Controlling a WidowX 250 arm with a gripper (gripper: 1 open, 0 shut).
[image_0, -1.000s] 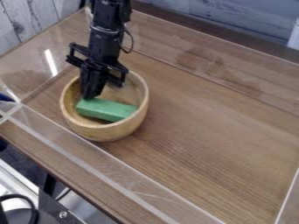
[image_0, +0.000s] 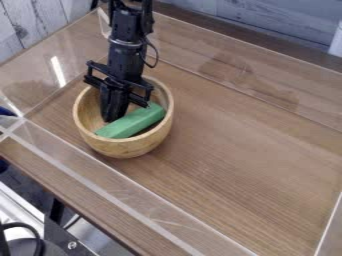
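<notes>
A round wooden bowl (image_0: 127, 144) sits on the table at the left of the view. A green elongated object (image_0: 131, 122) lies inside it, slanting from lower left to upper right. My black gripper (image_0: 114, 100) reaches down into the upper left part of the bowl, beside the green object. Its fingertips are dark against the bowl's inside, and I cannot make out anything held between them.
The wooden table (image_0: 241, 130) is clear to the right and in front of the bowl. Black cables lie off the table's edge at the lower left. A pale wall stands at the upper left.
The green object has turned to a steeper slant and shifted toward the bowl's right side. My gripper has moved slightly within the bowl's upper left part.
</notes>
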